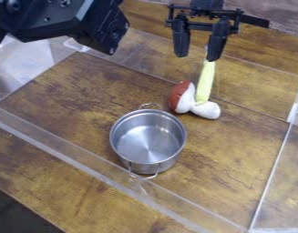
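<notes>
My gripper [200, 41] hangs open at the top of the view, its two dark fingers apart with nothing seen held between them. Just below it a long pale yellow-green object [206, 84] lies with its upper end partly behind the gripper. At that object's lower end are a red and white item [181, 96] and a white piece [205, 110], close together. A steel pot [148, 140] with two wire handles stands in the lower middle, below these objects.
The wooden table [66, 136] is bare to the left and front. Clear panel edges run along the left, bottom and right. The dark arm body fills the top left.
</notes>
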